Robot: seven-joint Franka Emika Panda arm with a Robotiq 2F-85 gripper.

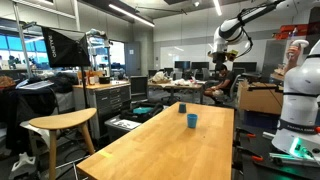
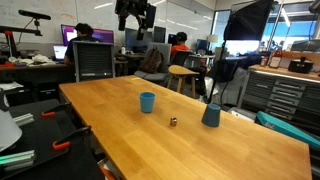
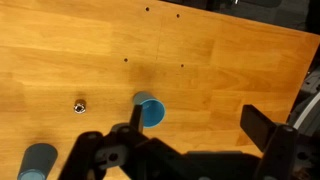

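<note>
A blue cup (image 2: 147,102) stands upright on the wooden table (image 2: 230,145). A darker grey-blue cup (image 2: 211,116) stands apart from it, wide end down. Between the two, a small shiny metal cylinder (image 2: 173,121) sits on the wood, with a hole in its top. High above the table, my gripper (image 1: 218,62) is well clear of all of them. In the wrist view the gripper is open, its fingers wide apart with nothing between them. There the blue cup (image 3: 152,111) shows near the left finger, with the small object (image 3: 80,106) and grey cup (image 3: 38,161) farther left.
Most of the tabletop is bare. Beside the table are a wooden stool (image 1: 62,121) and a black photo light (image 1: 65,48). A drawer cabinet (image 2: 285,98) stands beyond the table, and a person (image 1: 218,84) is in the background.
</note>
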